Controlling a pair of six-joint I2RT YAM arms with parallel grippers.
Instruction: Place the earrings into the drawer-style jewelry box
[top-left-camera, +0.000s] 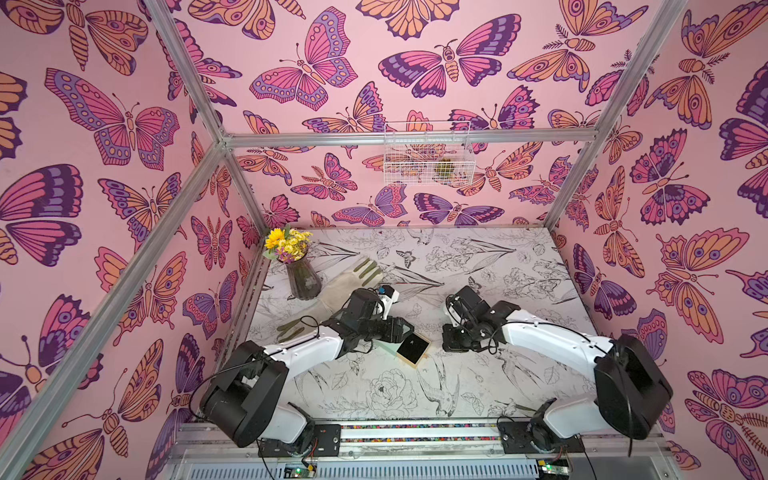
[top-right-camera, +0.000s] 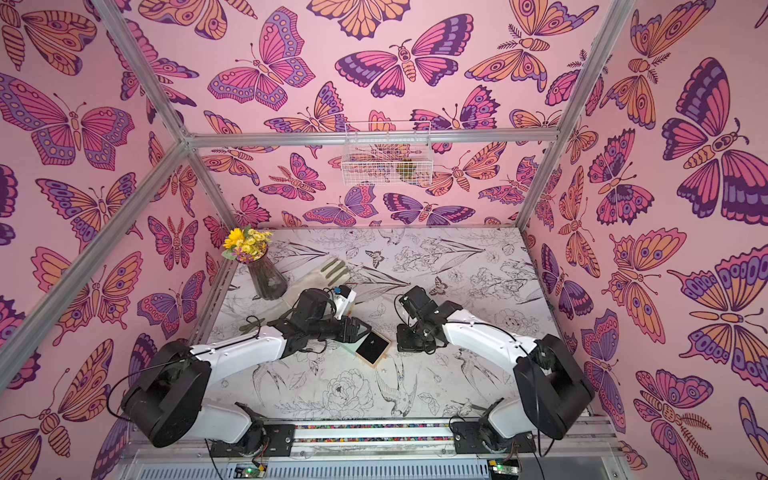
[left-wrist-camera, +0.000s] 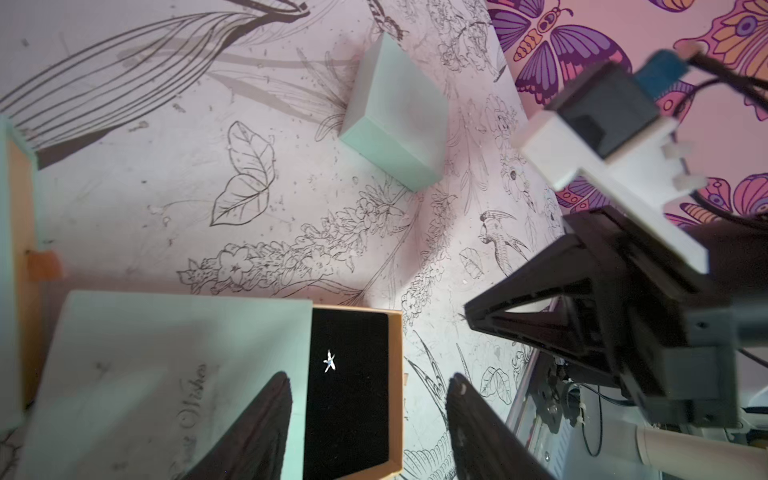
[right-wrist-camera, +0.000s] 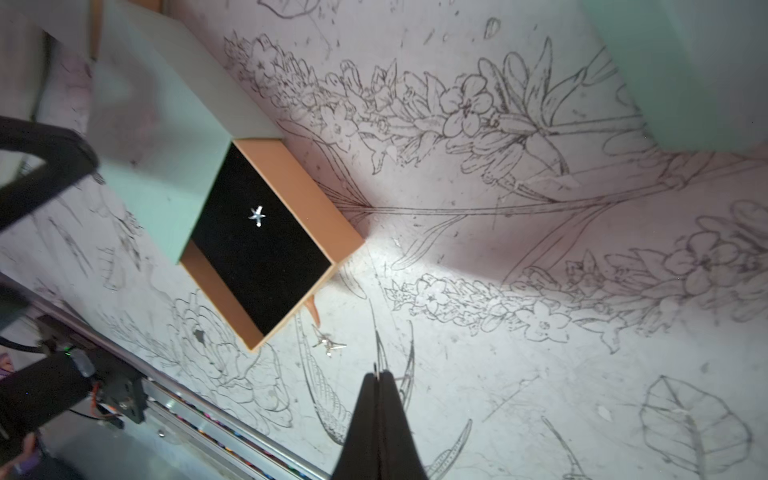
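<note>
The mint jewelry box (left-wrist-camera: 176, 376) has its black-lined drawer (right-wrist-camera: 260, 256) pulled out. One small silver star-shaped earring lies in that drawer, also visible in the left wrist view. Another silver earring (right-wrist-camera: 328, 342) rests on the table just outside the drawer front, near its tan pull tab (right-wrist-camera: 312, 310). My left gripper is part open over the box, drawer and lid edge showing between its fingers. Right of the drawer, my right gripper is shut. A tiny speck shows at its tip, too small to identify.
Behind the drawer sits a separate mint block or lid (left-wrist-camera: 400, 112). A mint and tan piece (left-wrist-camera: 16, 240) stands left of the box. A glove (top-left-camera: 340, 292) and a flower vase (top-left-camera: 304, 278) occupy the back left. The table's right side is clear.
</note>
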